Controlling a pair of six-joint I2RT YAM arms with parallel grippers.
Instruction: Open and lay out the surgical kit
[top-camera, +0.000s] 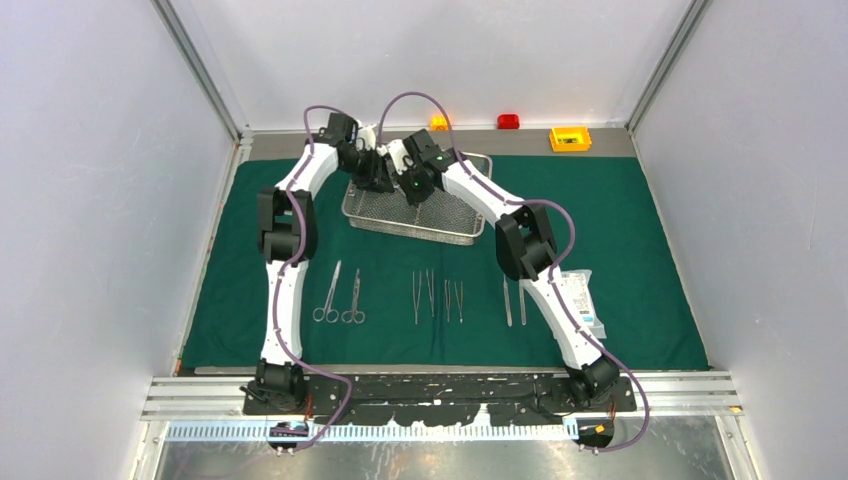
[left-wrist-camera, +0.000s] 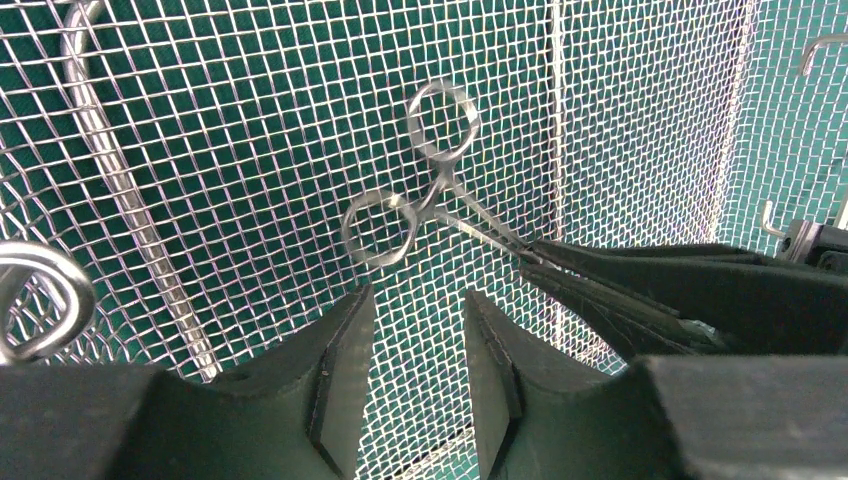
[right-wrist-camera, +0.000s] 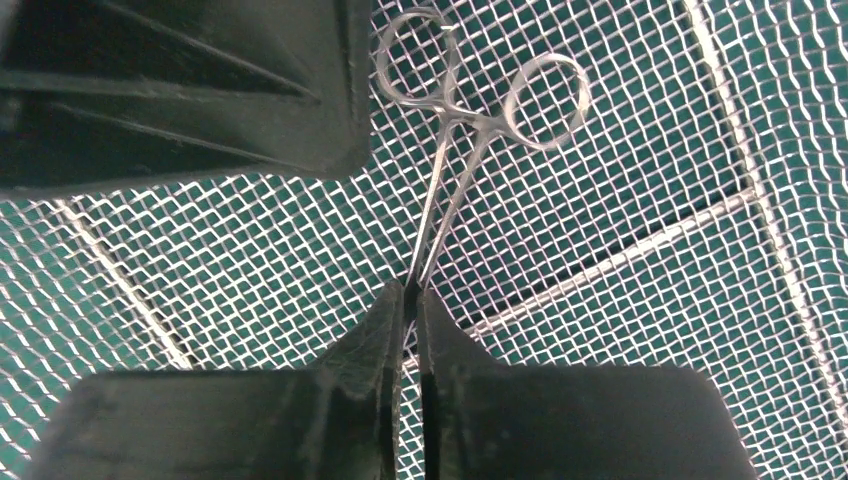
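A ring-handled metal instrument (right-wrist-camera: 463, 165) lies on the mesh floor of the wire basket (top-camera: 430, 236), its two rings apart. My right gripper is over its far end, the fingertips close together with the slim shanks running in between; whether they grip firmly cannot be told. The left wrist view shows the same instrument (left-wrist-camera: 428, 208) with its shanks ending at the right gripper's tips. My left gripper stands open above the mesh near the rings, nothing between its fingers. Seen from above, both grippers are inside the basket, side by side.
On the green cloth in front lie two scissors (top-camera: 353, 315), several tweezers (top-camera: 433, 295) and two slim handles (top-camera: 507, 300). A clear packet (top-camera: 583, 305) lies at the right, partly under the right arm. Small yellow (top-camera: 570, 140) and red (top-camera: 508, 122) bins stand behind.
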